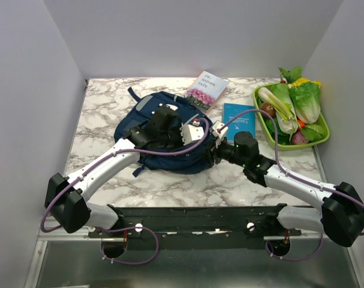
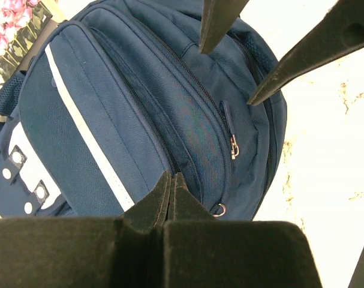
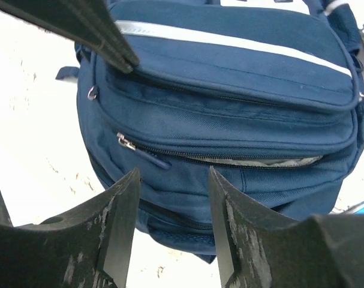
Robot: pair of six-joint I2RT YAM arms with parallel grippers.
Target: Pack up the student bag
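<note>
The dark blue backpack point(image 1: 134, 126) lies on the marble table, its zipped compartments filling both wrist views, with the zipper pull point(image 2: 233, 144) showing in the left wrist view and the same bag in the right. Over the bag, my left gripper is shut, nothing visible between its fingertips. My right gripper stands open at the bag's right side, its fingertips either side of a zipped seam, holding nothing. A pink-flowered book point(image 1: 202, 90) and a blue book point(image 1: 235, 111) lie behind and right of the bag.
A green basket point(image 1: 319, 135) of vegetables stands at the right edge. Bare marble point(image 1: 152, 192) shows along the front and left of the table. Grey walls bound the sides and back.
</note>
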